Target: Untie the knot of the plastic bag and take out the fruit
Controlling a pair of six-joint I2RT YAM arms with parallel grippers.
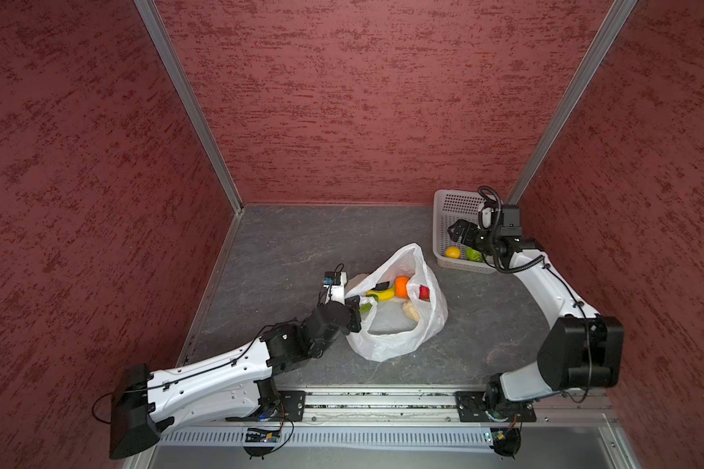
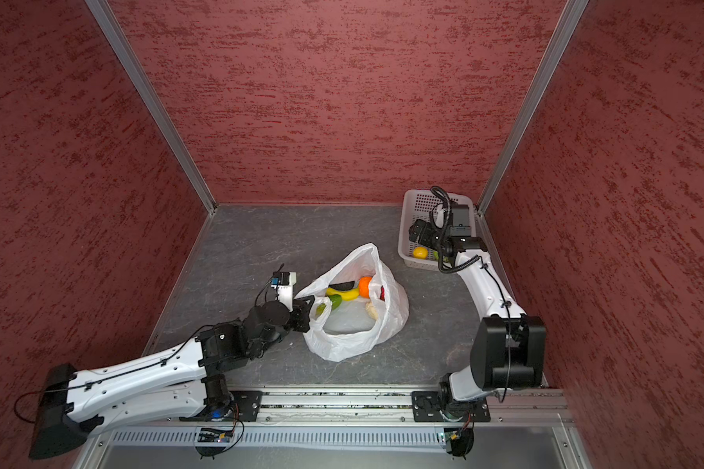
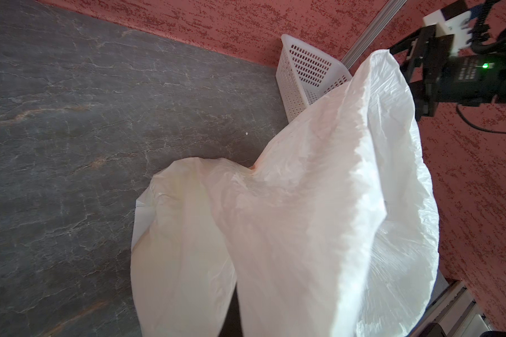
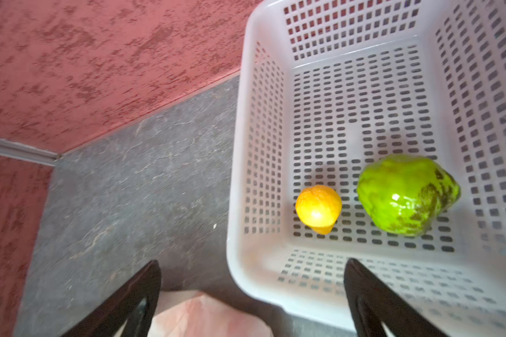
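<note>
An open white plastic bag (image 1: pixel 391 344) holds a banana (image 1: pixel 384 295), an orange (image 1: pixel 401 287), a red fruit (image 1: pixel 424 292), a pale fruit (image 1: pixel 410 311) and green fruit (image 2: pixel 334 301). My left gripper (image 1: pixel 352 314) is shut at the bag's left edge, pinching thin plastic, its tips mostly hidden by bag in the left wrist view. My right gripper stands open over the grey basket (image 4: pixel 239 168) at the back right. Inside the basket lie a yellow fruit (image 4: pixel 317 206) and a green fruit (image 4: pixel 404 193), neither between its fingers.
Bare grey table (image 1: pixel 281 242) fills the back left, and some is clear right of the bag. Red walls close in at the back and both sides; the basket stands close to the back right corner.
</note>
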